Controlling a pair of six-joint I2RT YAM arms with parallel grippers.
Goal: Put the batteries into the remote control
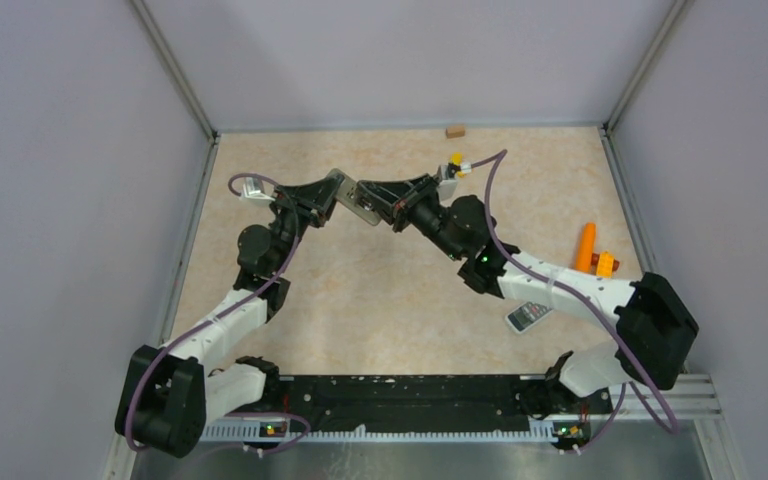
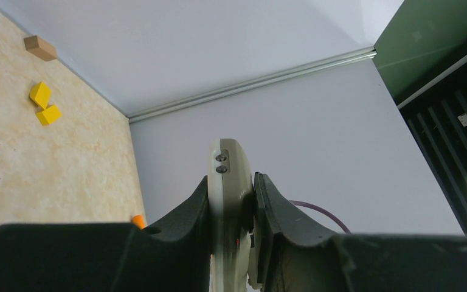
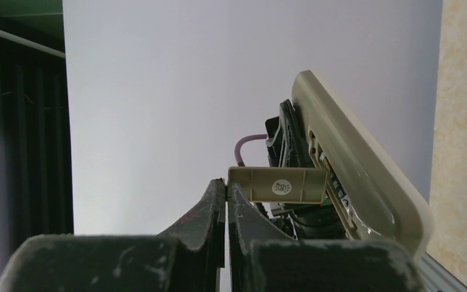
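My left gripper is shut on the beige remote control (image 2: 230,267), holding it in the air. In the top view the remote runs slantwise between both hands. My right gripper is shut on one end of a small beige battery cover (image 3: 304,184) with a round mark. Its free end points at the remote's open side. Inside the compartment, parts of the batteries (image 3: 335,182) show; the cover hides the rest. Whether the cover touches the remote, I cannot tell.
A grey keypad device (image 1: 528,317) lies at the right front under the right arm. An orange tube (image 1: 586,247) stands out by the right edge. At the back are a brown block (image 1: 455,131) and yellow blocks (image 2: 50,114). The table's front middle is clear.
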